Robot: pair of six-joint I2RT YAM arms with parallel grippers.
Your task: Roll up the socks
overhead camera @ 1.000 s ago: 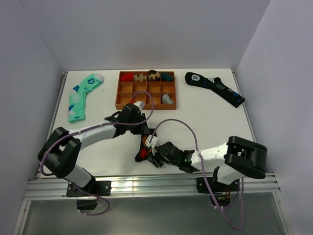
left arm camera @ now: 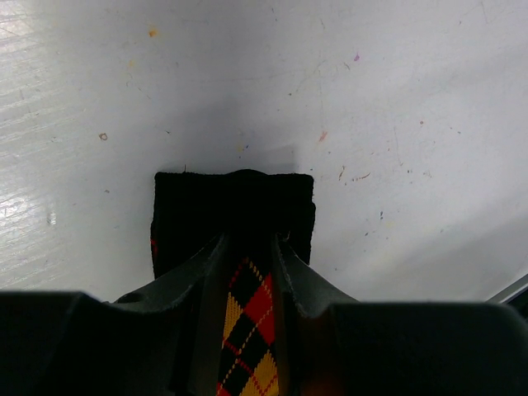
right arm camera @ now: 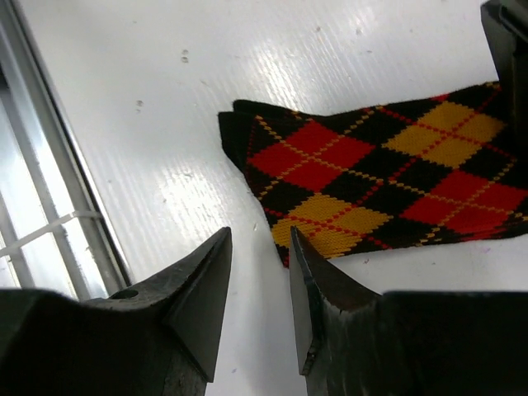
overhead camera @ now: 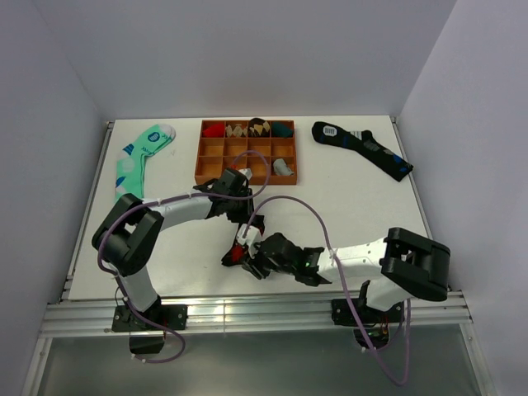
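A black sock with red and yellow argyle diamonds [overhead camera: 235, 252] [left arm camera: 252, 330] [right arm camera: 384, 177] lies on the white table between my arms, its edge folded. My left gripper [overhead camera: 246, 213] is shut on this argyle sock near its dark upper end. My right gripper [overhead camera: 252, 264] is low beside the sock's other end, its fingers apart with bare table between them, one fingertip at the sock's edge.
A wooden divided box [overhead camera: 210, 165] holding several rolled socks stands at the back. Mint socks [overhead camera: 136, 165] lie at the left, black socks [overhead camera: 371, 153] at the right. The table's metal front rail [right arm camera: 74, 206] runs close to my right gripper.
Over the last second my left gripper has moved down, right and toward the back, and the argyle sock has shifted slightly. The right arm has moved a little.
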